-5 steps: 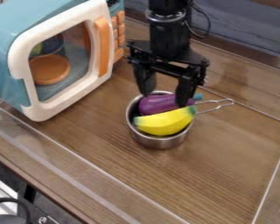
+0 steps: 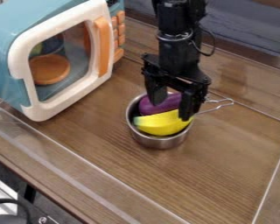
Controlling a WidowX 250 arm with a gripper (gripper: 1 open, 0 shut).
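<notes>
A steel pot (image 2: 149,138) with a wire handle sits on the wooden counter, holding a yellow banana (image 2: 160,124) and a purple eggplant (image 2: 159,106) behind it. My black gripper (image 2: 171,103) is open over the pot, its fingers down around the eggplant; whether they touch it cannot be told.
A toy microwave (image 2: 38,96) in blue, white and orange stands at the left, with orange and blue dishes inside. The counter (image 2: 224,175) is clear to the right and front.
The gripper has turned and moved lower over the pot, its fingers now closer around the eggplant. The pot and microwave stand where they were.
</notes>
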